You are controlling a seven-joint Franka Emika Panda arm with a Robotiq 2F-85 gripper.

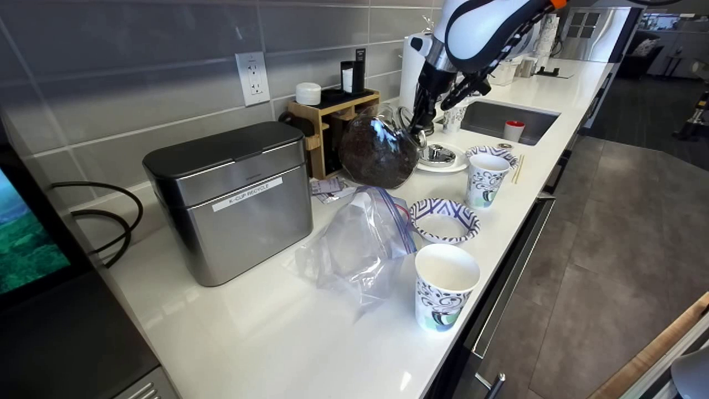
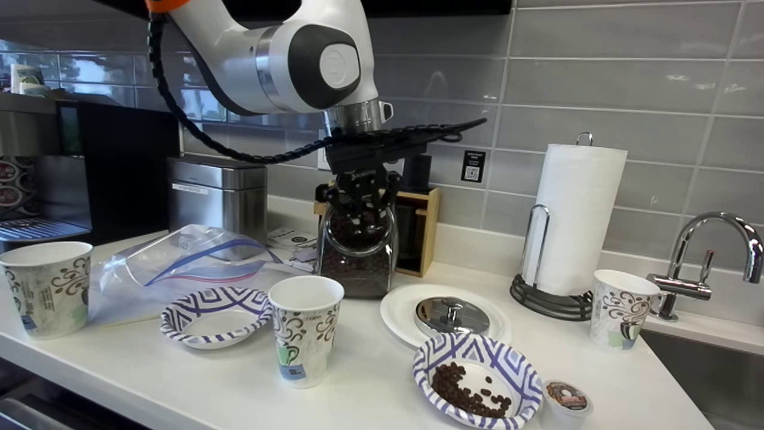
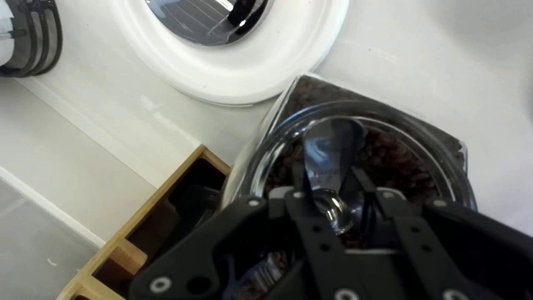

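Note:
A glass jar of dark coffee beans (image 2: 356, 269) stands open on the counter; in the wrist view its round rim (image 3: 462, 187) encircles the scoop and my fingertips. My gripper (image 2: 362, 208) points down into the jar's mouth. It is shut on a shiny scoop (image 3: 327, 155), which lies between the fingers above the beans. How deep the scoop sits among the beans is hard to tell. A patterned paper bowl (image 2: 526, 365) at the front holds some loose beans. The jar's chrome lid (image 2: 452, 315) rests on a white plate (image 2: 397, 312).
A wooden organizer (image 3: 190, 162) stands close beside the jar. An empty paper bowl (image 2: 215, 337), a paper cup (image 2: 304, 333) and a plastic bag (image 1: 365, 239) lie nearby. The paper towel roll (image 2: 580, 218) stands to the right in exterior view 2.

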